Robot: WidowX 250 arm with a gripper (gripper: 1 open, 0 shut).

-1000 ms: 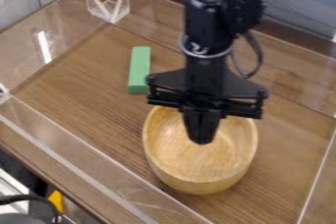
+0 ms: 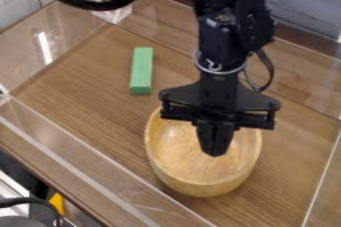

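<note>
A black arm reaches down from the top to my gripper (image 2: 213, 129), which hangs over a pale wooden bowl (image 2: 200, 171) on the brown table. The gripper's fingertips are shut, with nothing seen between them, and they hide part of the bowl's inside. The visible part of the bowl looks empty. A green block (image 2: 142, 70) lies to the left of the arm, behind the bowl.
The table (image 2: 74, 102) is clear to the left and right of the bowl. A white wall and ledge run along the back. Dark cables and a small yellow item sit off the table at the lower left.
The gripper has shifted to the right over the bowl, by a small amount compared with about a second ago. The bowl and the green block look unmoved.
</note>
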